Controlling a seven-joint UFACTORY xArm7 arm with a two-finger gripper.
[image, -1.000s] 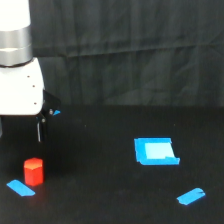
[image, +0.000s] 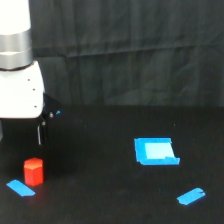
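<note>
A small red block (image: 34, 172) stands upright on the dark table at the front left. Above it, at the left edge of the camera view, hangs my white gripper (image: 21, 132). Its dark fingers (image: 42, 132) are spread wide, one of them right at the image border. Nothing shows between them, and they are apart from the block.
Blue tape frames a white square (image: 157, 151) on the table right of centre. Loose strips of blue tape lie beside the block (image: 20, 188) and at the front right (image: 191, 196). The table between block and square is clear.
My gripper has come down slightly. The red block and the taped square have not moved.
</note>
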